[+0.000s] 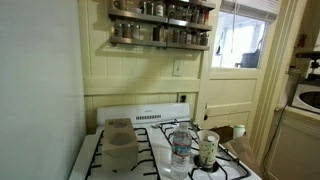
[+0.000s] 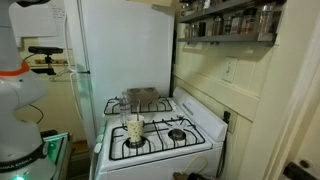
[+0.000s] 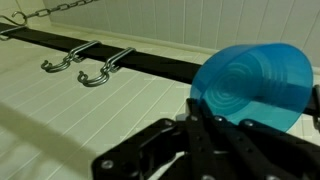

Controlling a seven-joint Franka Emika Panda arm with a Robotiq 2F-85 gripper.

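Observation:
In the wrist view, a translucent blue cup (image 3: 262, 72) is tilted on its side, its round rim toward the left. My gripper is shut on the cup's near edge, with dark fingers in front of its lower part. Both the gripper and the blue cup are out of sight in the exterior views. On the stove (image 2: 152, 160) stand a patterned cup (image 1: 208, 149), a clear bottle (image 1: 181, 152) and a brown box (image 1: 120, 146).
A dark bar (image 3: 160, 62) with metal hooks (image 3: 103, 70) runs along a pale panelled wall near the gripper. Shelves of jars (image 1: 160, 28) hang above the stove. The robot arm (image 2: 25, 120) stands to the left, and a microwave (image 1: 307, 97) is at the right.

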